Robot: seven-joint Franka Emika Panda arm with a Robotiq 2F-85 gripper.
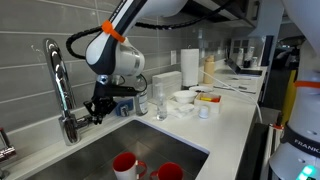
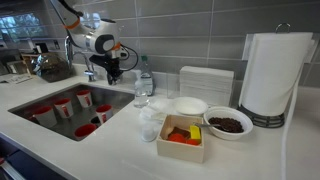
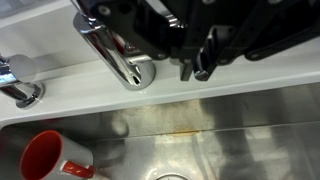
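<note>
My gripper [image 1: 97, 118] hangs above the back edge of the sink, just right of the chrome faucet [image 1: 60, 85], with its fingers pointing down. In the wrist view the fingertips [image 3: 203, 72] are close together over the white ledge behind the basin. The gripper is shut, and nothing shows between its fingers. The faucet's base [image 3: 138, 72] stands to the left in that view. Below, inside the sink, a red cup [image 3: 42, 155] lies apart from the gripper. A second exterior view shows the gripper [image 2: 112, 80] near the tiled wall.
Several red-and-white cups [image 2: 83, 97] stand in the sink. On the counter to the right are a clear bottle [image 2: 147, 78], a box of toy food [image 2: 180, 137], a bowl of dark pieces [image 2: 230, 125] and a paper towel roll [image 2: 273, 75].
</note>
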